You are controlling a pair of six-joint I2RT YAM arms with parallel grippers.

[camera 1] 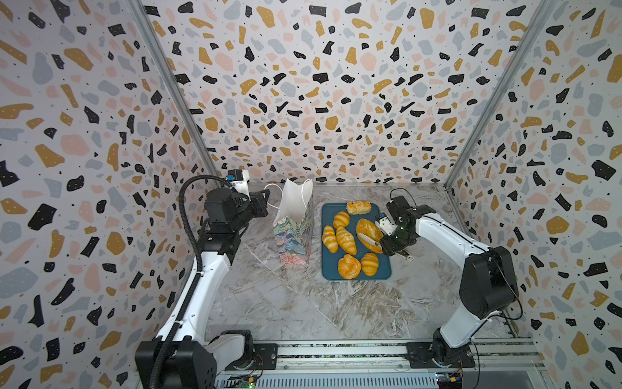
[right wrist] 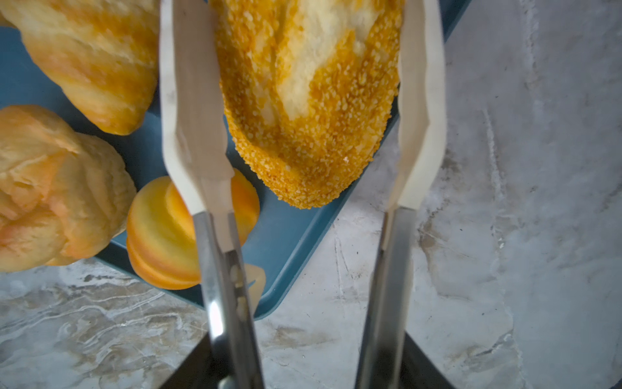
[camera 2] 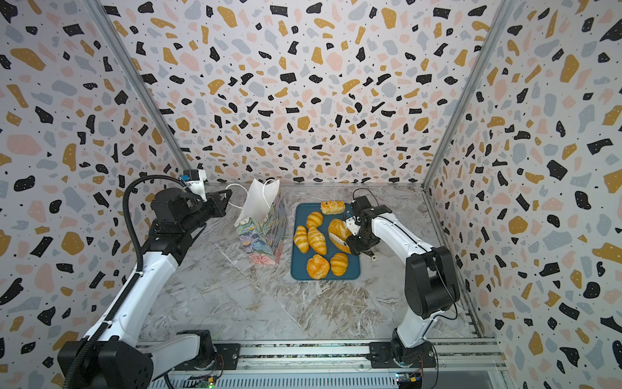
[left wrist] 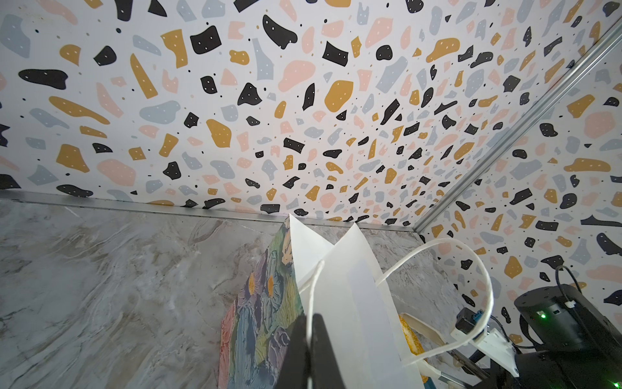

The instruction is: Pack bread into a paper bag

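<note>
A paper bag [camera 1: 291, 240] with white inside and printed side stands upright on the table, left of a blue tray [camera 1: 333, 272] holding several breads. My left gripper is shut at the bag's white cord handle [left wrist: 479, 285], which crosses in front of its fingertips; whether it grips the cord is unclear. My right gripper is part open over the tray's right side, its two fingers either side of a large sesame-crusted loaf [right wrist: 304, 142]; contact is not clear.
Bare marble table [camera 1: 304, 304] lies in front of the tray and to its right. Patterned walls enclose the back and sides.
</note>
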